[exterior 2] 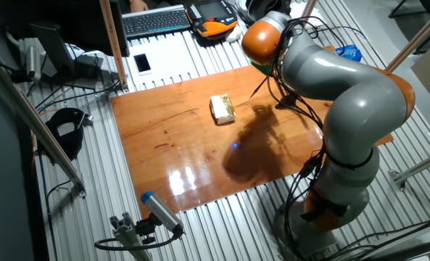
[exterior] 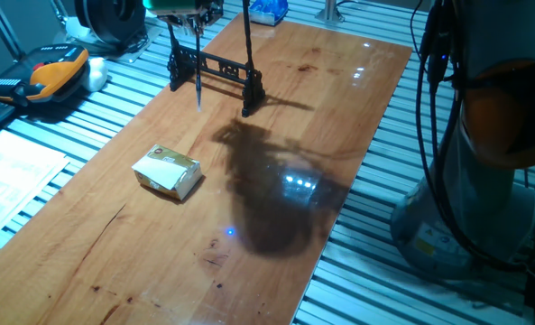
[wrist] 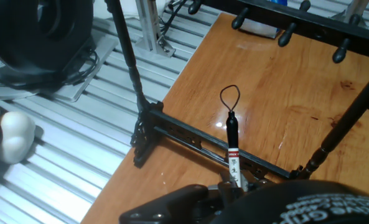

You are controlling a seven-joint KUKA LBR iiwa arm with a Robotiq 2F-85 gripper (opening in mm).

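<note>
A slim brush with a black cap end, a thin cord loop and a white label [wrist: 234, 167] rises from between the fingers of my gripper, which is shut on it. Exterior view 1 has the brush [exterior: 198, 77] hanging nearly upright, its tip above the wooden board. Just beyond stands a black rack [exterior: 224, 68] with two posts and a low crossbar. In the wrist view, the rack's top bar [wrist: 274, 17] carries several pegs, and the cord loop is apart from them. My arm hides most of the rack in exterior view 2.
A small gold-and-white box [exterior: 167, 172] lies on the wooden board [exterior: 159, 248], clear of the rack. Near the far edge is a blue packet [exterior: 267, 11]. An orange-and-black device [exterior: 41, 75] sits off the board to the left. The board's near part is bare.
</note>
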